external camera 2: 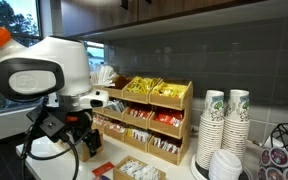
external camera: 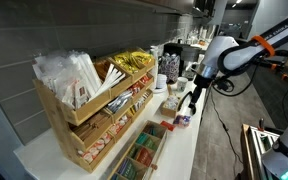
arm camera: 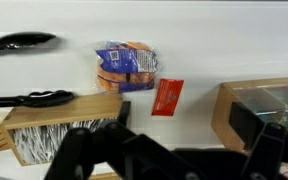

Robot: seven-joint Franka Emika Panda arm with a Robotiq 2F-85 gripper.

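Note:
Over the white counter, my gripper stands open, its dark fingers apart and nothing held between them. Below it in the wrist view lies a small red packet (arm camera: 167, 97), flat on the counter. A clear-wrapped orange snack pack with a blue label (arm camera: 127, 62) rests just up and left of that packet. In exterior view 1 the gripper (external camera: 192, 98) is near the far part of the counter, above the wrapped pack (external camera: 183, 120).
A wooden box of thin white sticks (arm camera: 54, 140) stands at lower left, near black-handled utensils (arm camera: 31, 100). At right is a divided wooden box (arm camera: 269, 92). Tiered wooden shelves (external camera: 72, 128) line the back; stacked cups (external camera 2: 211, 125) stand beyond. Upper right counter is clear.

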